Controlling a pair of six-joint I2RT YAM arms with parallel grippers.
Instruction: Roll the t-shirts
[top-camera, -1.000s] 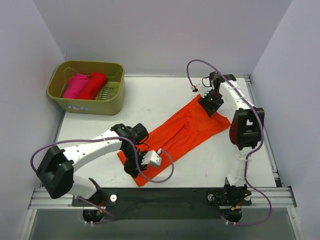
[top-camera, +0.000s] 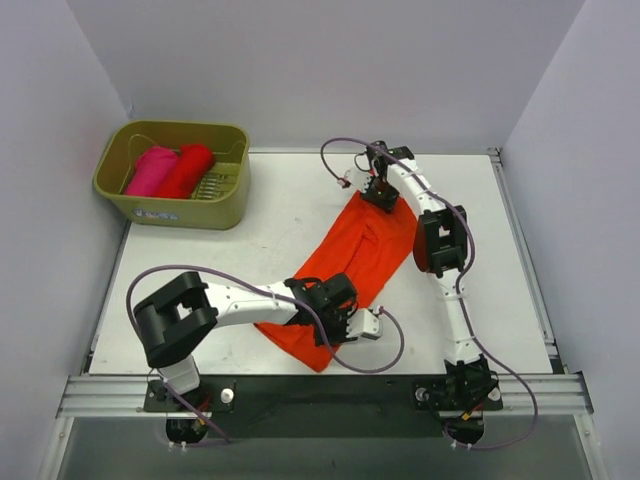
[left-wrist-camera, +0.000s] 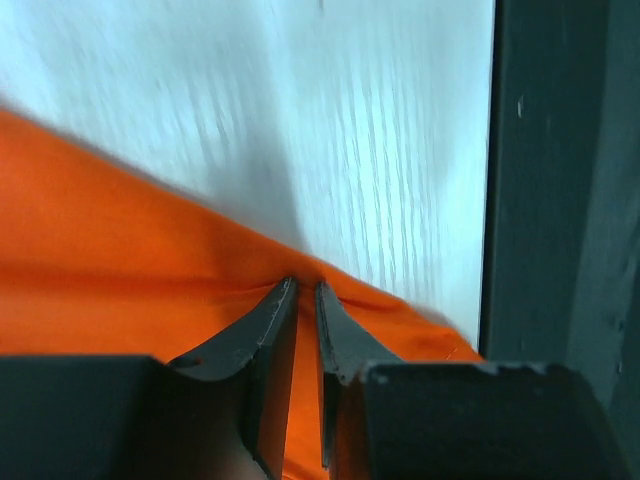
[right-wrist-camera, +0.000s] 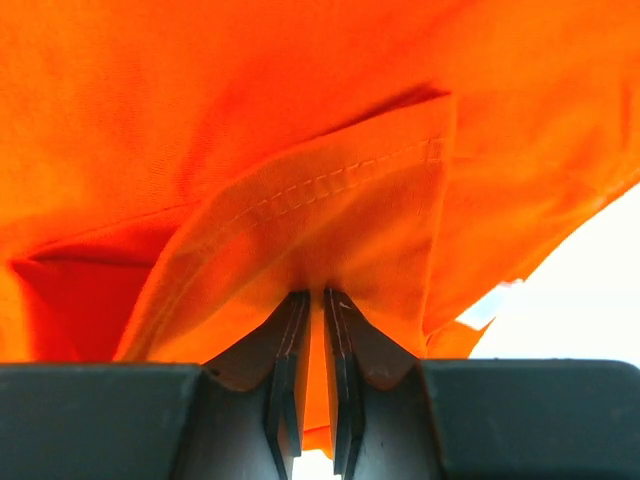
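An orange t-shirt (top-camera: 350, 250) lies spread diagonally across the white table. My left gripper (top-camera: 340, 325) is low over its near end; in the left wrist view the fingertips (left-wrist-camera: 290, 300) are close together on the fabric near its edge, and whether cloth is between them is unclear. At the far end my right gripper (top-camera: 375, 190) is shut on a folded flap of the orange t-shirt (right-wrist-camera: 230, 110), which fills most of the right wrist view.
An olive bin (top-camera: 125, 200) at the back left holds a pink roll (top-camera: 150, 170) and a red roll (top-camera: 185, 172). The table (top-camera: 185, 250) is clear around the shirt, with walls at the sides and back.
The right arm has moved left, taking the shirt's far end along. The left arm has moved to the right along the near end, and the shirt lies more upright in the top view.
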